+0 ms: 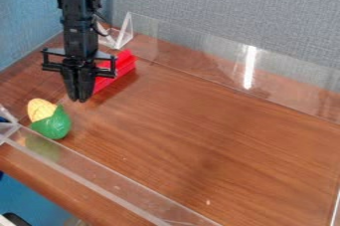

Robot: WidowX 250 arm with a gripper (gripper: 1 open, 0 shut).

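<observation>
My black gripper hangs at the left, in front of a red bar-shaped object lying on the wooden surface. Its fingers appear drawn together; whether anything is held between them is hard to make out. A yellow-and-green object lies below the gripper at the near left, apart from it.
Clear plastic walls border the wooden surface at front and back. A white bracket stands at the back left. The middle and right of the surface are clear.
</observation>
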